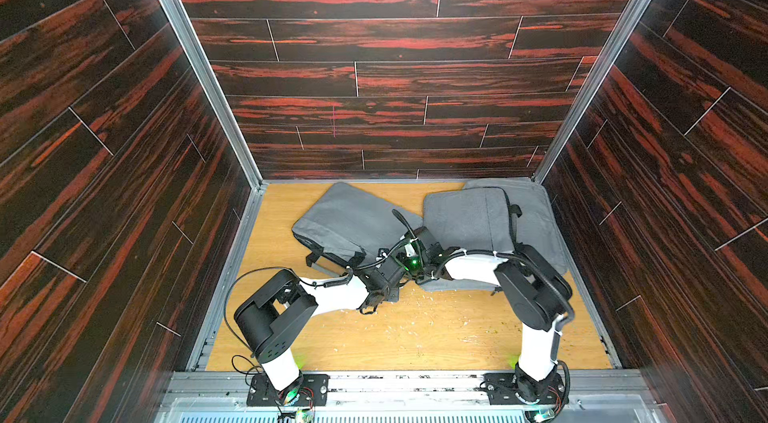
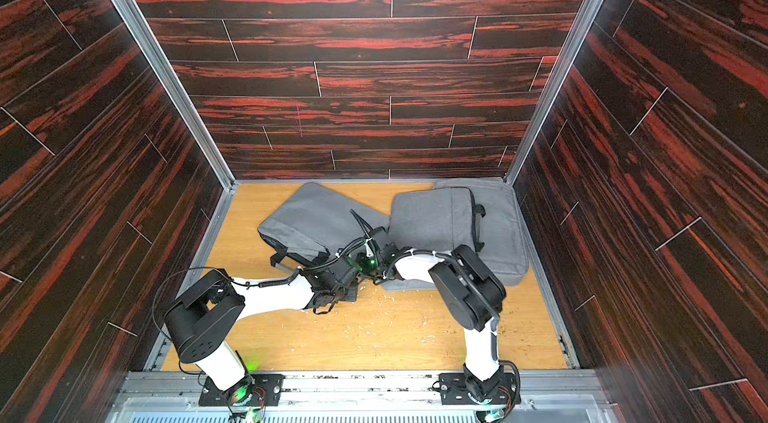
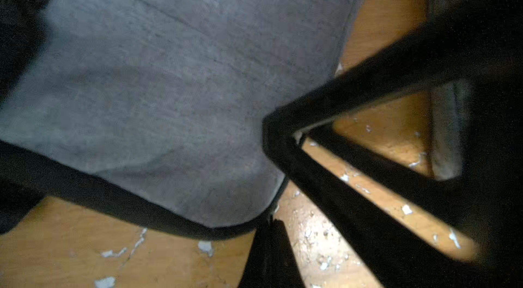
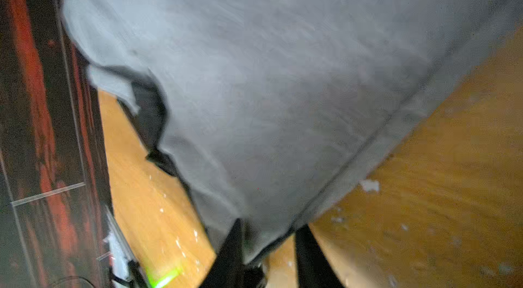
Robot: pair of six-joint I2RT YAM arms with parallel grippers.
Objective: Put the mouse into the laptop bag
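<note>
A grey bag (image 1: 344, 215) lies on the left half of the table, with black straps along its near edge; another grey bag (image 1: 464, 219) lies flat on the right. My left gripper (image 1: 388, 271) is down at the left bag's near corner; its fingertips are hard to make out. My right gripper (image 1: 412, 255) is beside it over the same fabric; in the right wrist view its fingers point at the seam at a corner, apart. I cannot make out the mouse.
Bare wood (image 1: 448, 327) with white flakes lies in front of the bags. Dark panelled walls close in the back and sides. The arms crowd the middle.
</note>
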